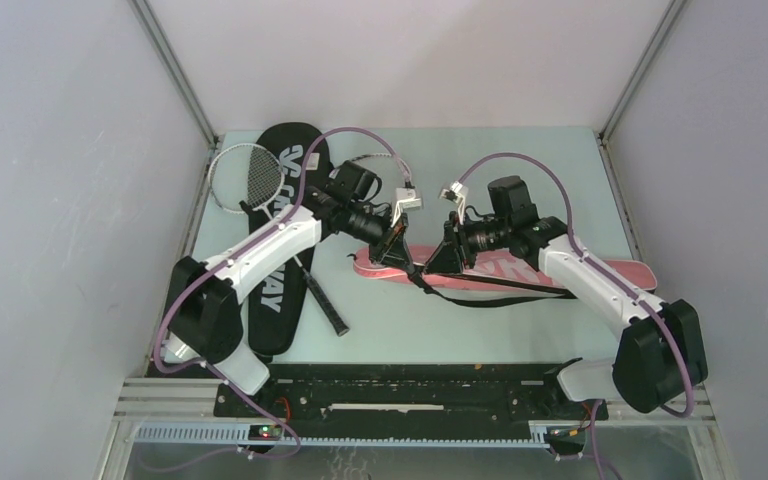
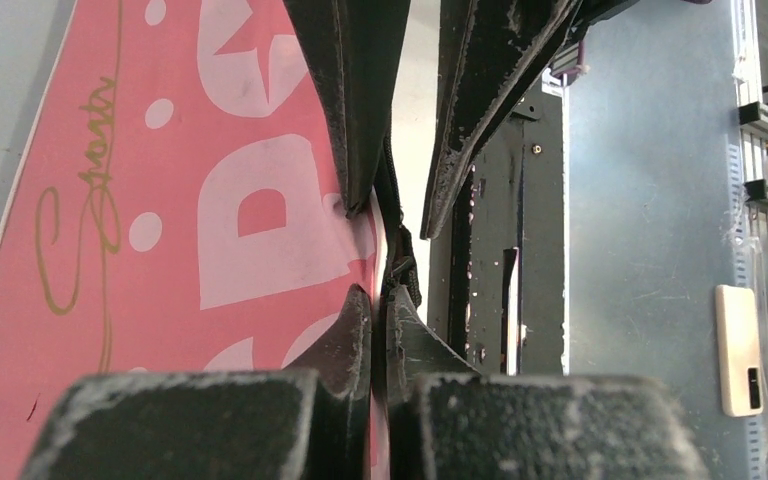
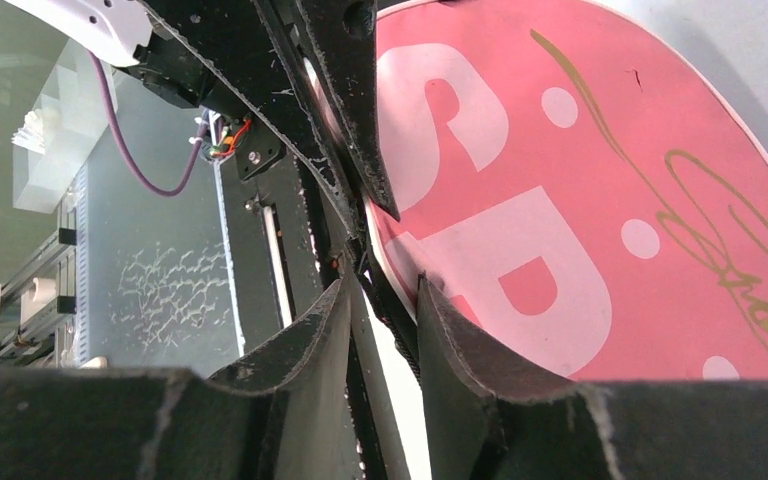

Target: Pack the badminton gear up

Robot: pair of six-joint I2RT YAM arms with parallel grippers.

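The pink racket bag (image 1: 628, 271) lies across the right half of the table, with white lettering and a gold scrawl on its cover. My left gripper is shut on the bag's thin white-and-black edge. Just beside it, my right gripper is partly open around the same edge, which runs between its fingertips without being pinched. A black strap (image 1: 497, 300) trails along the bag's front side. On the left lie the black racket bag (image 1: 276, 335) and a white racket (image 1: 247, 180) whose dark handle (image 1: 326, 307) points forward.
Behind the left arm, a second racket's hoop (image 1: 385, 156) is partly hidden. Both arms meet closely over the middle of the table. The front centre and back right of the table (image 1: 550, 150) are clear.
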